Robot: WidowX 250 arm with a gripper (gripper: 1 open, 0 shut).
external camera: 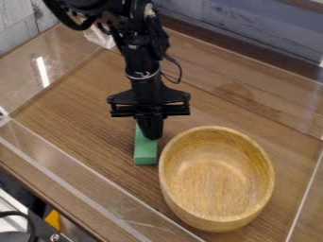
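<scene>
My black gripper (149,121) hangs from the top centre of the view, its tip down over the upper end of a green block (145,151). The block lies lengthwise on the wooden surface, just left of a large tan bowl (214,194). The fingertips are small and dark against the block; whether they are open or shut, or touch it, I cannot tell.
The wooden surface (70,123) is clear to the left and upper right. A pale wall edge (265,24) runs along the back right. A dark cable lies at the lower left corner.
</scene>
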